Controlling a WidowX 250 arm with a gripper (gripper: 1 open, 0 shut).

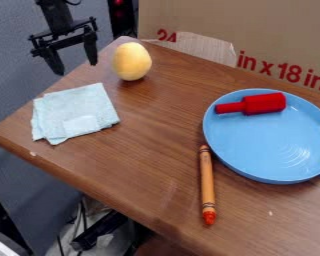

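Observation:
My black gripper hangs at the upper left, beyond the table's edge, behind a folded light-blue cloth, its two fingers apart with nothing visible between them. A yellow round object rests near the back left corner of the wooden table. A blue plate on the right holds a red object with a narrow handle. An orange crayon lies left of the plate, toward the front.
A cardboard box stands behind the table, with a translucent sheet in front of it. The middle of the tabletop is clear.

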